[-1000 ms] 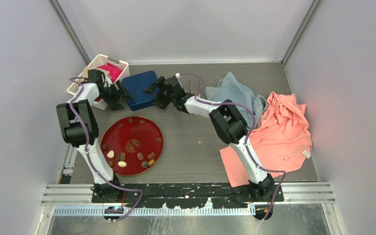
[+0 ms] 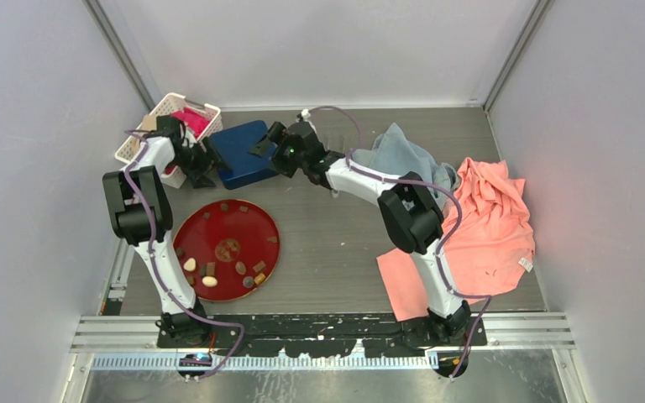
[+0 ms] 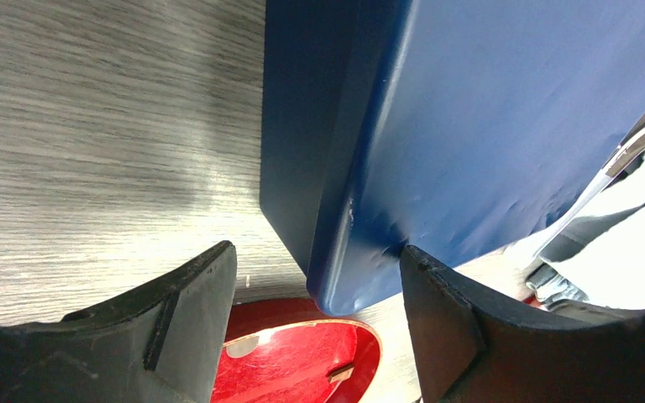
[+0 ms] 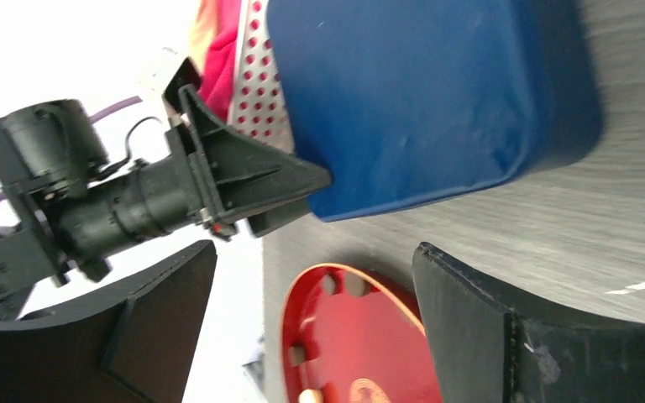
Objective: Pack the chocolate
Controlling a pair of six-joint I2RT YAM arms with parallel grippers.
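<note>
A closed-looking dark blue box [image 2: 237, 144] lies near the back wall, tilted slightly on the table. Several small chocolates, brown and cream [image 2: 209, 281], are spread over the round red tray [image 2: 256, 235] in front of it. At the box's left side is my left gripper; its fingers stand apart, and the right-hand finger [image 3: 445, 311] meets or overlaps the box's blue corner. My right gripper stands open at the box's right end, nothing between its fingers. In the right wrist view, the left gripper's dark finger [image 4: 277, 176] lies against the box's edge.
Behind the left gripper stands a white basket [image 2: 212, 113] holding something pink [image 2: 191, 122]. A blue-grey cloth [image 2: 407, 155] and a salmon cloth [image 2: 491, 222] cover the right side. Bare table [image 2: 327, 252] lies between the tray and the salmon cloth.
My right gripper has drawn up and a little to the right, away from the box. The left arm has shifted slightly right. Box and tray have stayed put.
</note>
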